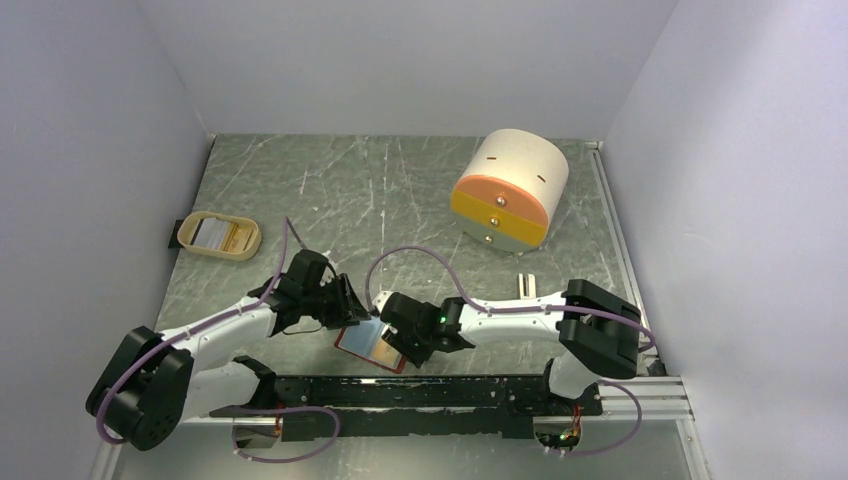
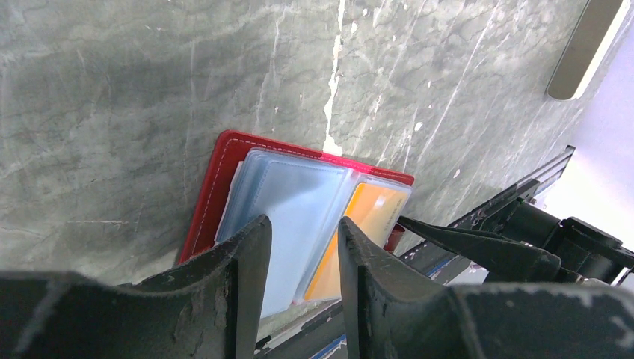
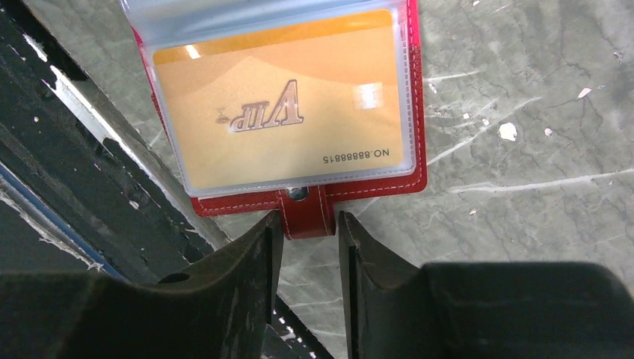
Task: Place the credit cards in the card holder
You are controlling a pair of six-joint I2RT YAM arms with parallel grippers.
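The red card holder [image 1: 347, 343] lies unfolded on the marble table near its front edge. In the left wrist view a clear sleeve with a pale blue card [image 2: 295, 198] covers one half, and an orange-gold card [image 2: 364, 224] the other. My left gripper hangs over the pale sleeve, fingers part open and empty. The right wrist view shows the gold card [image 3: 284, 112] inside its clear sleeve. There my right gripper is open around the holder's red clasp tab [image 3: 308, 217], a fingertip close to each side; whether they touch it I cannot tell.
A tan oval tray [image 1: 250, 245] with several white and gold cards stands at the back left. A rounded cabinet with coloured drawers [image 1: 510, 190] stands at the back right, and a small pale object [image 1: 527, 286] sits nearer. The table's middle is clear.
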